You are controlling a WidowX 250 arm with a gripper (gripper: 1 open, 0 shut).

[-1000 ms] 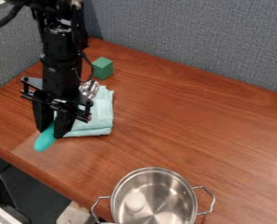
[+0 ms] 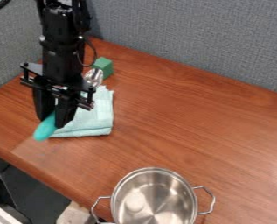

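Observation:
My black gripper (image 2: 57, 112) is low over the left part of the wooden table, a teal elongated object (image 2: 45, 130) at its fingertips, apparently held. A pale folded cloth (image 2: 92, 122) lies just right of and behind the fingers. A shiny metal object (image 2: 93, 77), partly hidden by the gripper, is behind it. Whether the fingers are fully closed is hard to see.
A green block (image 2: 103, 66) sits toward the back. A steel pot with two handles (image 2: 155, 198) stands at the front. The table's right half is clear; its left front edge drops to a dark floor.
The gripper and teal object have shifted slightly up, away from the front edge. The cloth, block and pot stay in place.

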